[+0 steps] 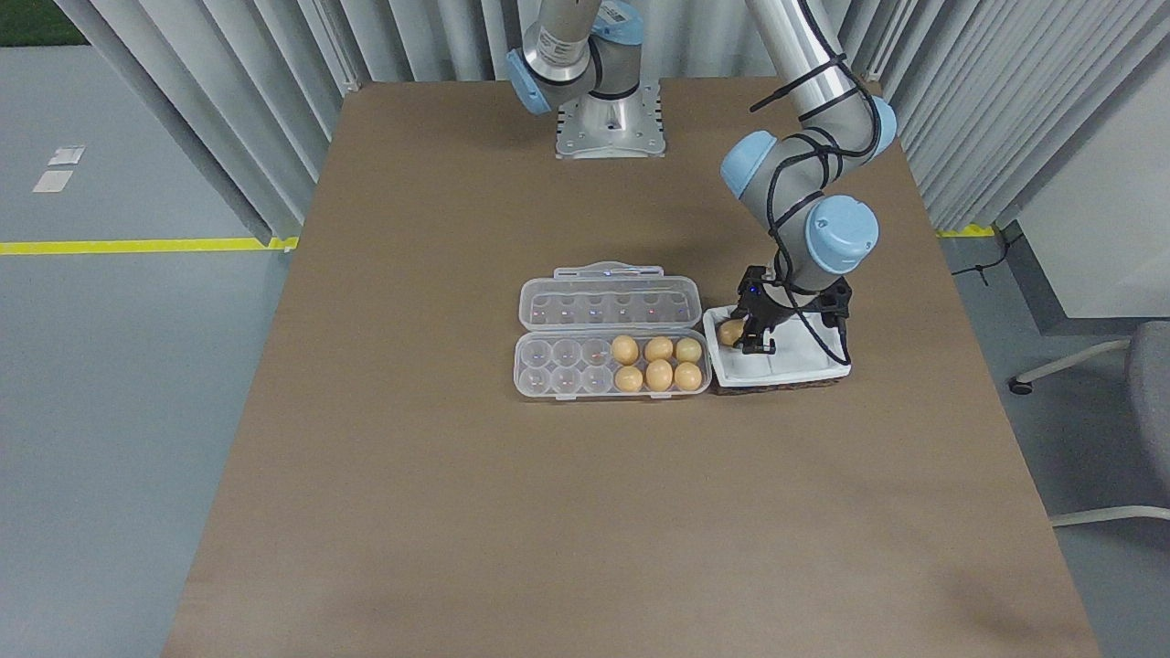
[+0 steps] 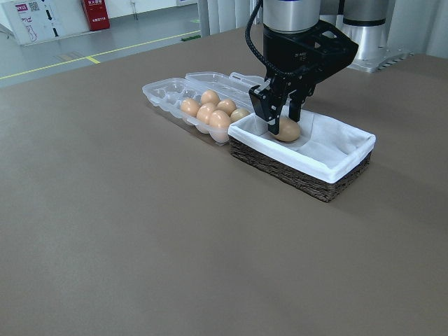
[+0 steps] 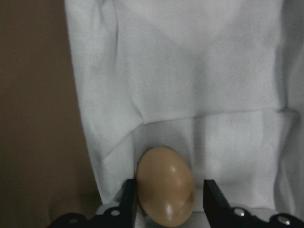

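Note:
My gripper (image 2: 283, 112) hangs over a wicker basket (image 2: 280, 171) lined with white cloth (image 3: 199, 80). A single brown egg (image 3: 165, 185) lies on the cloth, between my two open fingertips in the wrist view; a gap shows on the right side, and contact on the left cannot be told. Left of the basket in the front view, a clear plastic carton (image 1: 533, 378) with its lid (image 1: 537, 296) open holds several brown eggs (image 1: 658, 373) in its right half; the left half is empty.
The brown table (image 1: 603, 515) is clear around the carton and basket. My own arm (image 1: 559, 60) stands at the back centre. A grey chair (image 1: 1146, 406) is off the table's right edge.

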